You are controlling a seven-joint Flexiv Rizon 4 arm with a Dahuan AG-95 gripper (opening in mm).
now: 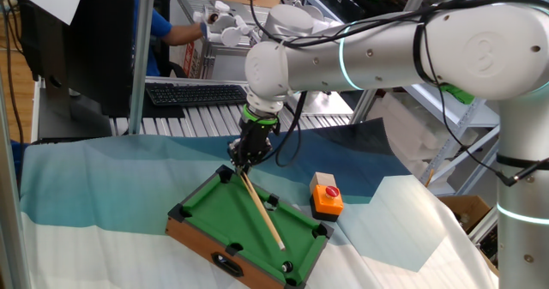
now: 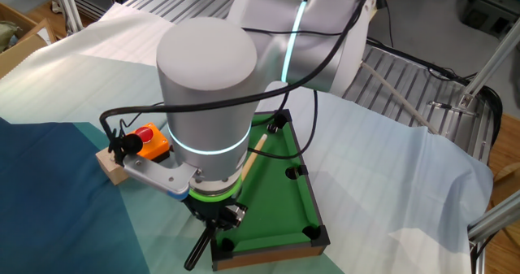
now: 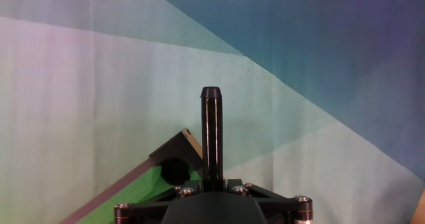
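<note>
My gripper is shut on a cue stick, above the far corner of a small pool table with green cloth and wooden sides. The pale shaft of the cue slants down over the cloth. Its tip lies close to a dark ball near a corner pocket; I see a gap between them. In the wrist view the cue's black butt sticks out ahead of the gripper, past a table corner. From the other side, the butt shows below the gripper.
An orange box with a red button stands beside the pool table, against a wooden block. A keyboard and a monitor are at the back. Open cloth lies left of the pool table.
</note>
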